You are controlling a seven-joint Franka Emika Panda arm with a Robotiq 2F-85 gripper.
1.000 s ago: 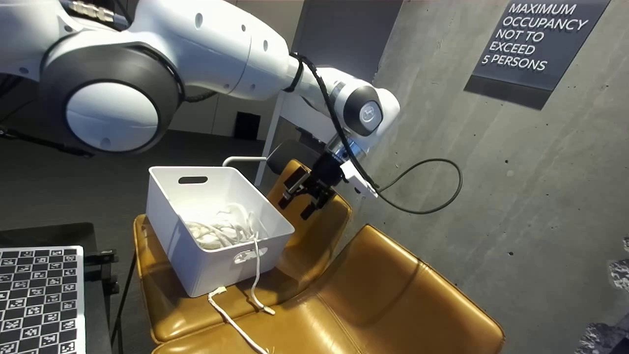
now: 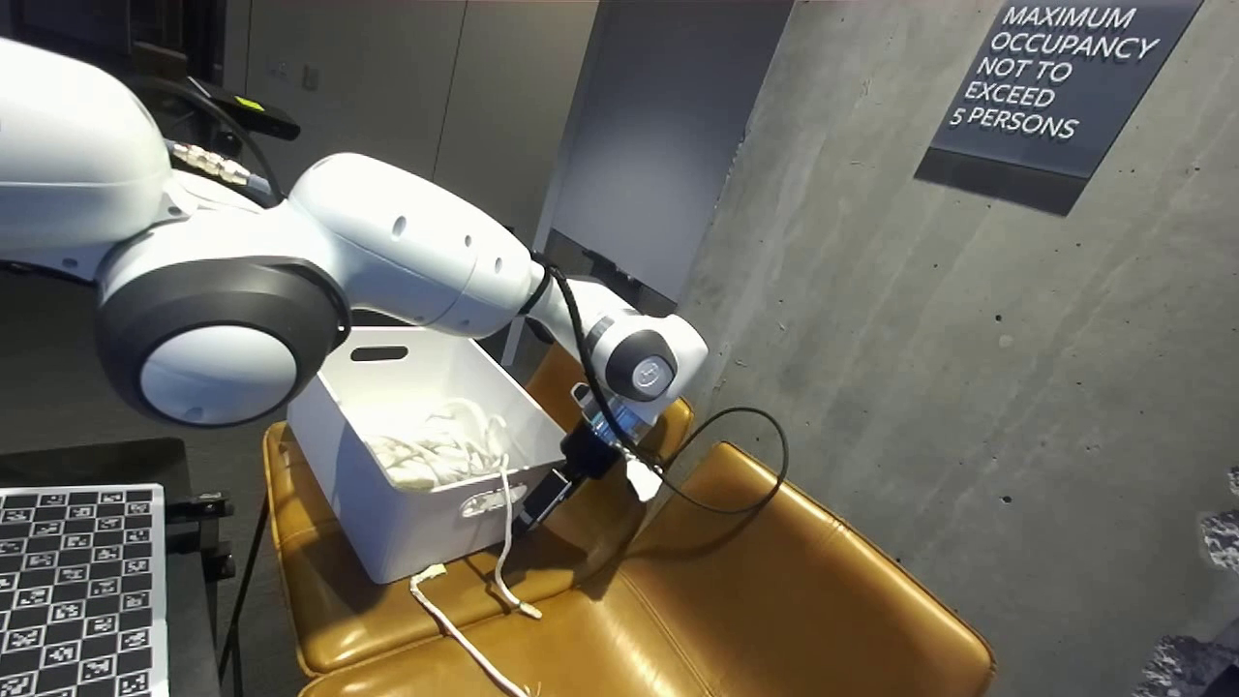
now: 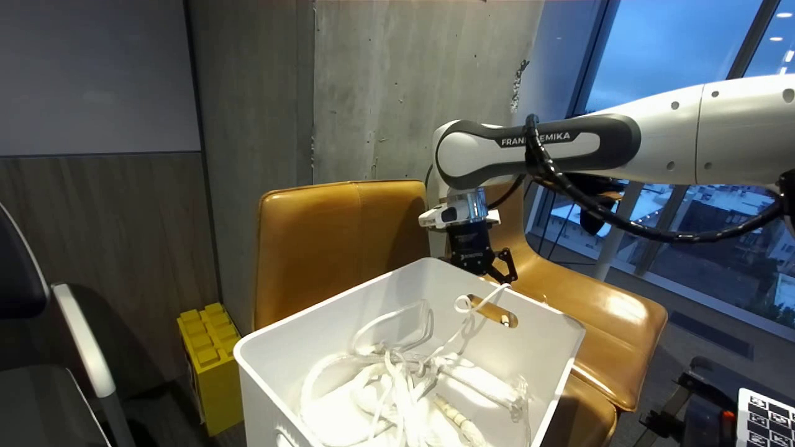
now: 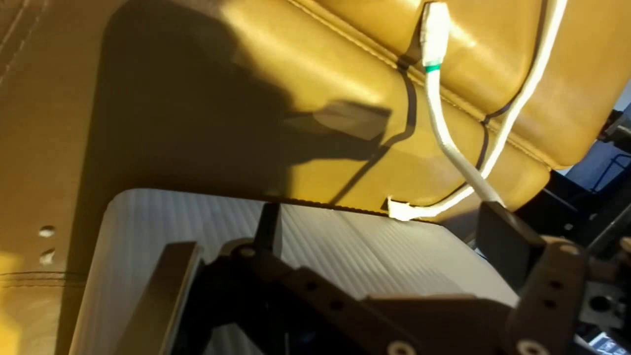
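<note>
A white box [image 2: 348, 488] on a tan chair holds a tangle of white cords [image 2: 430, 453]. One cord [image 2: 507, 546] hangs over its end wall, past the handle slot, down to the seat. In the wrist view this hanging cord [image 4: 446, 139] has a green band near its tip and passes out of sight at the right finger [image 4: 503, 242]. A second white cord [image 4: 520, 94] lies on the seat, its blunt end close to the box wall. My gripper is open just outside that end wall, with no cord visibly clasped. Whether the hanging cord touches the finger, I cannot tell.
A second tan chair [image 2: 801, 558] adjoins on the right, backed by a concrete wall [image 2: 987, 348]. A patterned board [image 2: 81, 592] is at the lower left. In exterior view 2, a yellow block [image 3: 212, 365] stands on the floor left of the box.
My arm has come down and to the left, bringing the gripper from above the chair back to beside the box's end wall. Box and cords look unmoved.
</note>
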